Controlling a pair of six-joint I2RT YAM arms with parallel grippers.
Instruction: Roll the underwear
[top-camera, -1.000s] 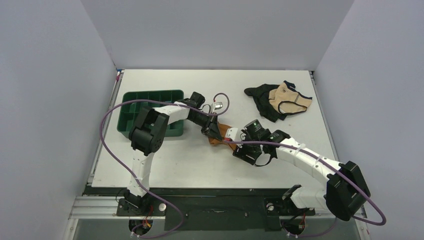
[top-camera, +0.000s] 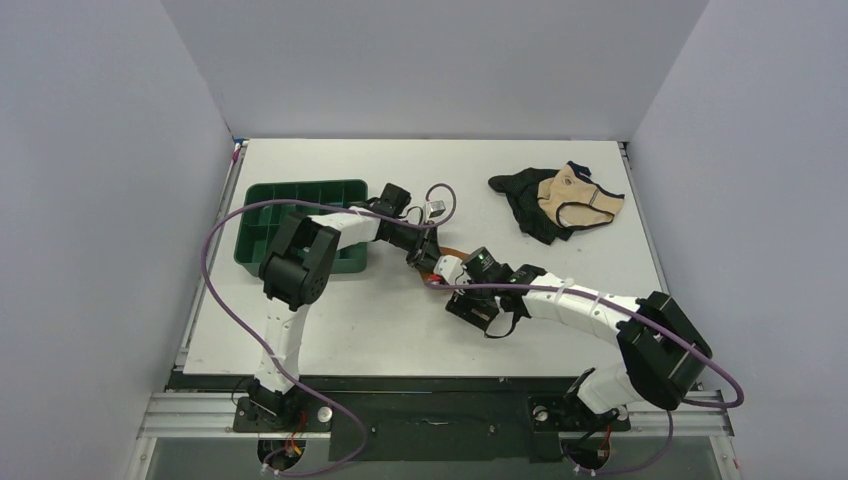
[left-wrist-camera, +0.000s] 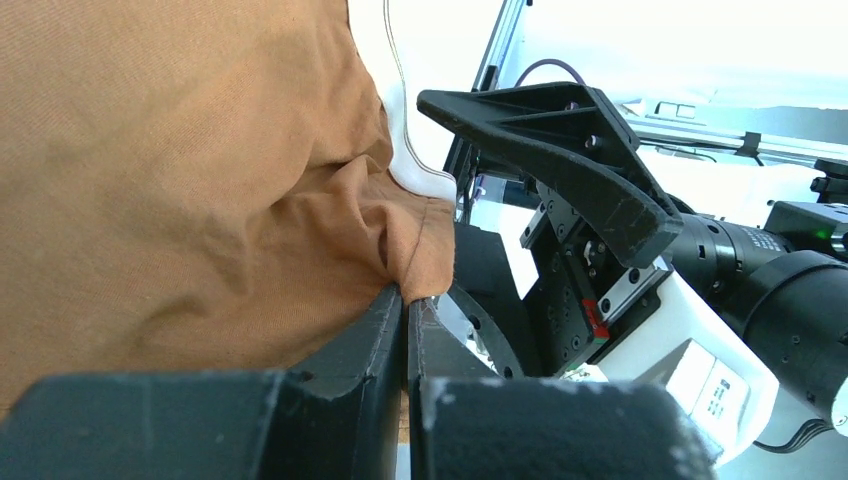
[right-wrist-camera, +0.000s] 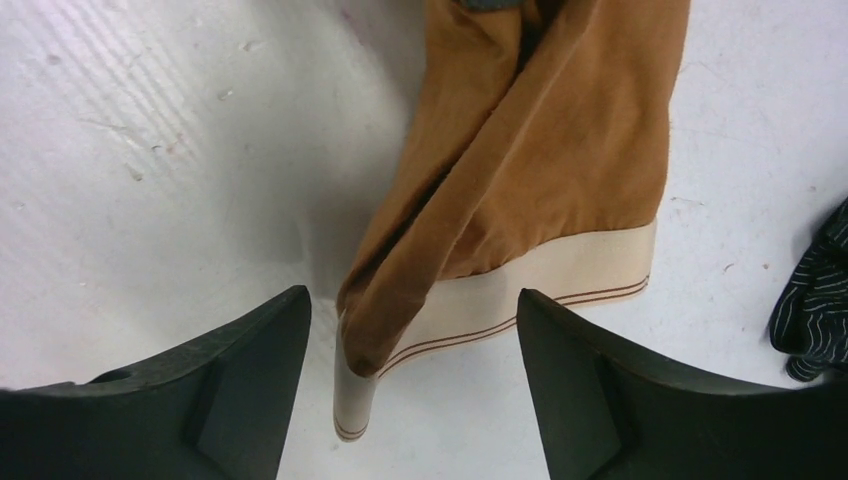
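Brown underwear (top-camera: 452, 251) with a pale waistband lies on the table under both grippers. In the left wrist view, my left gripper is shut at a bunched edge of the brown cloth (left-wrist-camera: 200, 150); whether fabric is between the fingertips is hard to tell. In the right wrist view, my right gripper stands open over the underwear (right-wrist-camera: 590, 140), around a narrow folded strip that runs down over the waistband and ends in a pale tip.
A green divided box (top-camera: 300, 192) sits at the left, beside my left arm. A pile of dark and beige garments (top-camera: 580, 195) lies at the back right. The front of the table and the back middle are clear.
The left arm is nearly unchanged.
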